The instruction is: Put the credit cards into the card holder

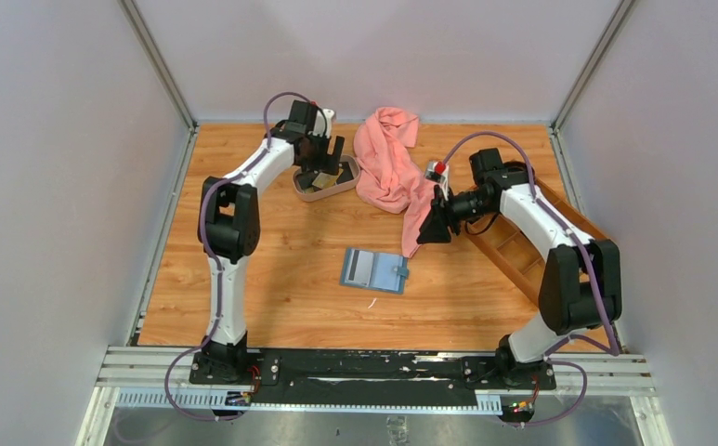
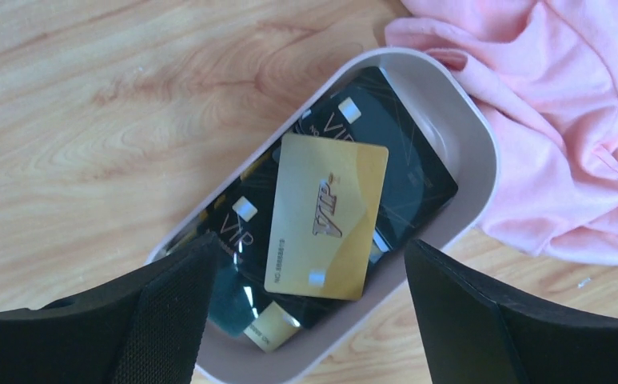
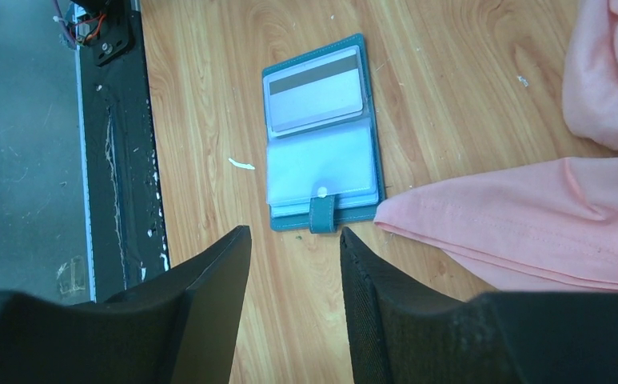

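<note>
In the left wrist view a gold VIP card [image 2: 327, 216] rests on top of several dark cards [image 2: 417, 172] inside an oval pinkish tray [image 2: 469, 132]. Over that tray hangs my left gripper, its fingers part open and nothing between the fingers. The blue card holder [image 3: 321, 164] lies spread open on the table, a pale card with a grey stripe [image 3: 317, 92] in one side and a strap on the other. My right gripper is open and empty, beyond the strap side of the holder, above the table.
A pink cloth [image 1: 390, 163] stretches from beside the tray toward the holder. At the right stands a brown compartmented box [image 1: 513, 251], partly under the right arm. A small white scrap [image 1: 372, 303] lies near the holder. Bare table spans the middle left.
</note>
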